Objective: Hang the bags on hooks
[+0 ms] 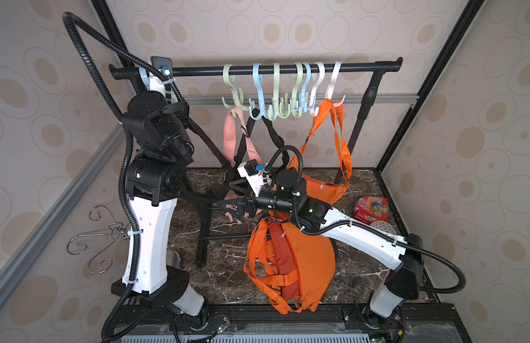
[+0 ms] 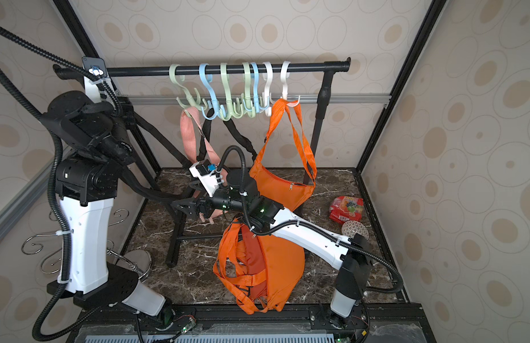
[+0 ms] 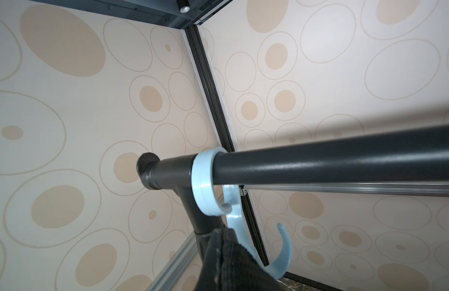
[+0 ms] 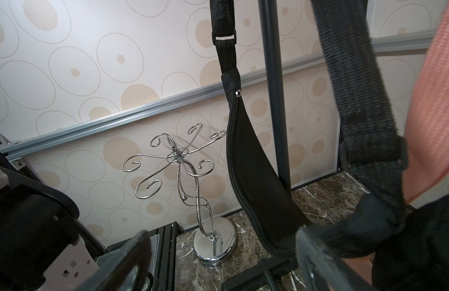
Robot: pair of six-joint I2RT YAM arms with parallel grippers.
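Observation:
A black bag (image 4: 263,179) with a zip hangs by its woven strap (image 4: 360,97) from my left gripper. High at the rail's left end, my left gripper is shut, with dark strap fabric showing at its fingers. Just beyond and above those fingers, a light blue hook (image 3: 202,184) hangs on the rail; its upturned tip lies to their right. My right gripper stands open low down, close to the bag; the bag's lower end passes behind its right finger (image 4: 326,262). In the top left view the left fingertips are hidden by the arm.
Several hooks (image 1: 276,91) cluster mid-rail, carrying a pink bag (image 1: 230,137), another black bag (image 1: 273,134) and an orange one (image 1: 319,188). An orange backpack (image 1: 310,257) lies on the floor. A metal stand (image 4: 178,155) is at the left.

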